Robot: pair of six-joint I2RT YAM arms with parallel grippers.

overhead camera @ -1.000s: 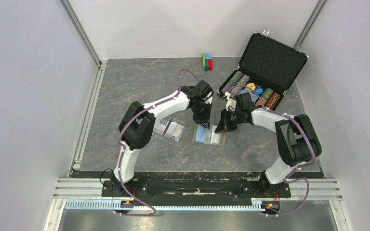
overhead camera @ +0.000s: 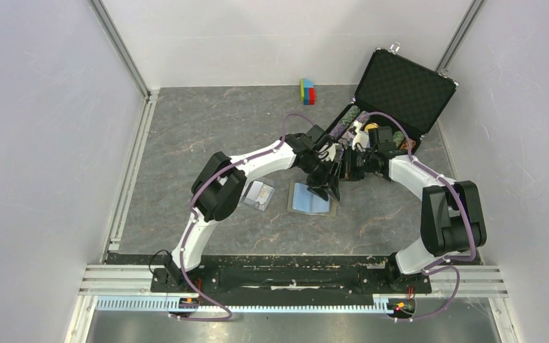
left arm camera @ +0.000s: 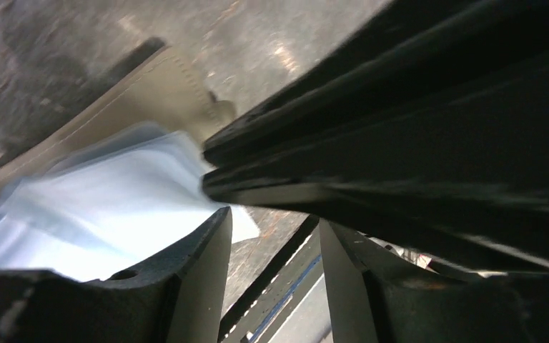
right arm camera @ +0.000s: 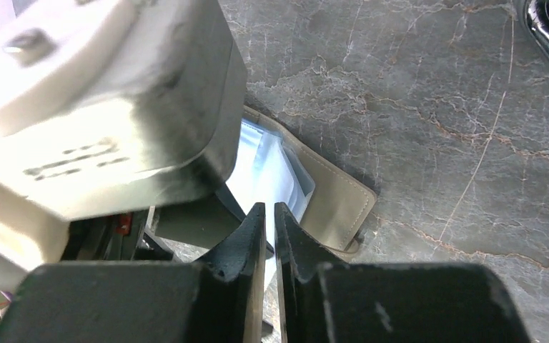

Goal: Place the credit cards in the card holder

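Note:
The card holder [overhead camera: 309, 199] lies open on the table, blue sleeves in a beige cover; in the left wrist view its sleeves [left arm camera: 100, 214] fill the lower left. My left gripper [overhead camera: 323, 187] is low over the holder's right part, its fingers [left arm camera: 207, 250] part open, with no card visible between them. My right gripper [overhead camera: 349, 171] is up and to the right of the holder; in the right wrist view its fingertips [right arm camera: 269, 209] stand slightly apart, with no card visible between them. A clear box with white contents [overhead camera: 260, 193] lies left of the holder.
An open black case [overhead camera: 404, 89] with coloured rolls and other items fills the back right. Coloured blocks [overhead camera: 307, 91] sit at the back. The table's far left is clear. Both arms are close together above the holder.
My left gripper has moved right across the holder. My right gripper has withdrawn up and right from it. The holder's sleeves now show as a wider blue area.

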